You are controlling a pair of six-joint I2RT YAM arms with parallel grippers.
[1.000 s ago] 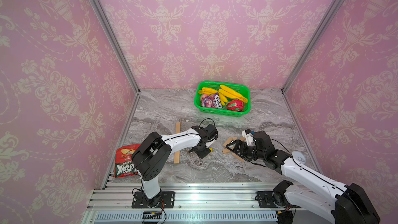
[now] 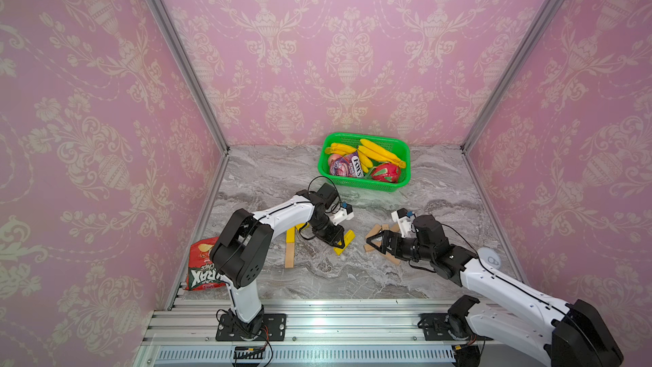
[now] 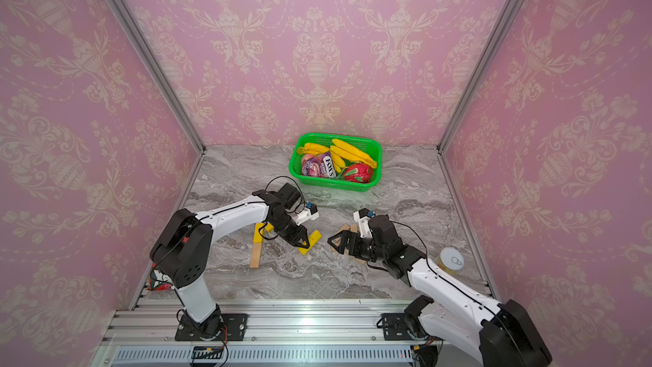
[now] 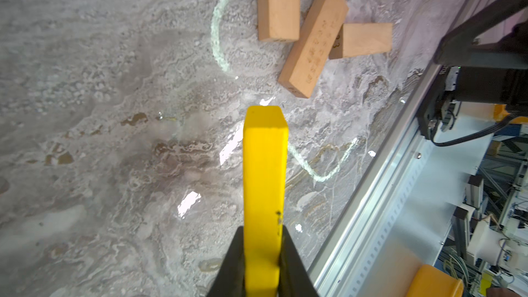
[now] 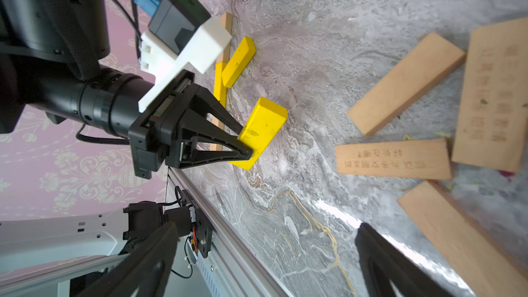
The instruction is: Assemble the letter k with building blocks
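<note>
A yellow block is pinched near one end by my left gripper, which holds it raised over the table. On the left of the table lies a straight column of wooden and yellow blocks. A second yellow block slants off this column in the right wrist view. My right gripper stands open above the table, nothing between its blurred fingers. Under and beside it lie several loose wooden blocks, among them one slanted block, one with printed text, and a wide one.
A green basket with bananas, a snack bag and a dragon fruit stands at the back. A red chips bag lies at the left edge, and a can stands at the right. Bare table separates the two arms.
My left arm has turned and shifted, so the yellow block now points toward the back right and more of it shows. The right arm has moved slightly left.
</note>
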